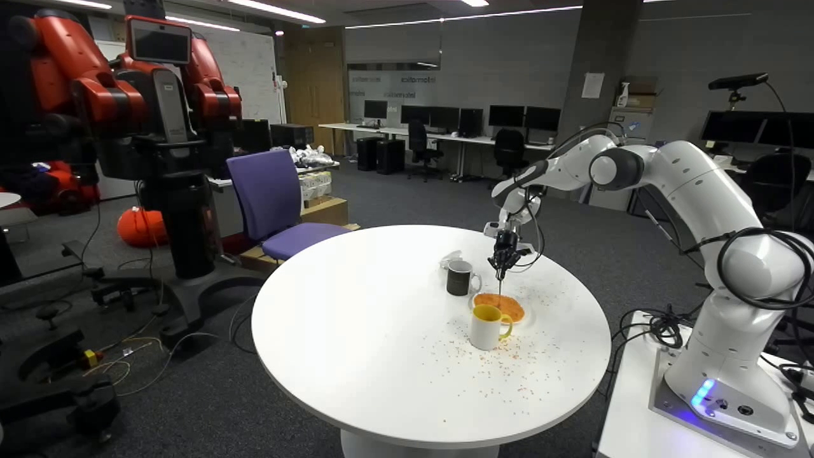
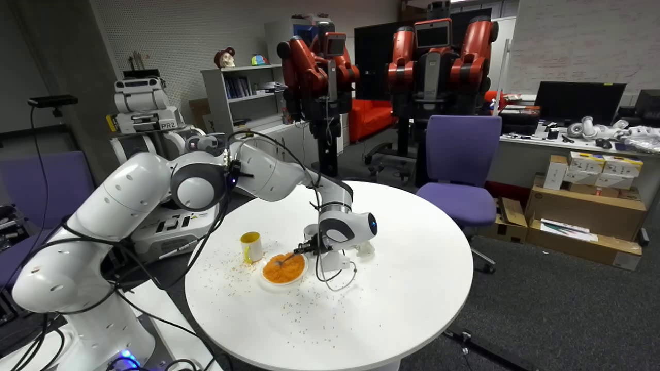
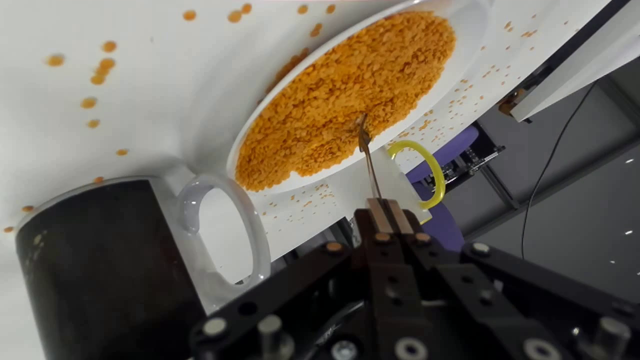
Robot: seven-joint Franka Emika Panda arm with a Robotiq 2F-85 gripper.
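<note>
My gripper is shut on the thin handle of a metal spoon point(image 3: 372, 171). The spoon's bowl end touches the orange lentil-like grains point(image 3: 342, 96), partly sunk in them. Those grains fill much of a white plate point(image 3: 264, 114), seen at a slant from above in the wrist view. In exterior view 1 the gripper point(image 1: 500, 268) hangs above the plate with the spoon pointing down. A white mug with a yellow inside and handle point(image 1: 485, 329) stands beside the plate. A black-and-white mug point(image 1: 458, 278) is on the plate's other side, close to the gripper in the wrist view.
Loose grains point(image 1: 496, 365) are scattered over the white round table point(image 1: 358, 320) around the plate. A crumpled clear item point(image 1: 451, 259) lies behind the dark mug. The table's left half is bare in exterior view 1.
</note>
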